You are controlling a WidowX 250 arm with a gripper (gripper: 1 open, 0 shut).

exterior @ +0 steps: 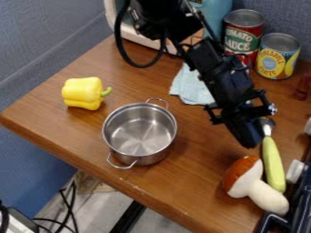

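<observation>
My black gripper point(255, 135) hangs low over the right part of the wooden table, at the top end of a yellow banana-like object point(272, 166) and a silver spoon-like piece point(267, 124); whether its fingers are open or shut is hard to tell. A toy mushroom point(253, 189) lies just below. A steel pot point(140, 134) stands left of the gripper, and a yellow pepper point(83, 92) sits at the far left.
Tomato sauce can point(242, 35), a yellow can point(277, 59) and a small red bottle point(304, 87) stand at the back right. A pale cloth point(188, 86) lies behind the arm. Dark items line the right edge. The table's front centre is clear.
</observation>
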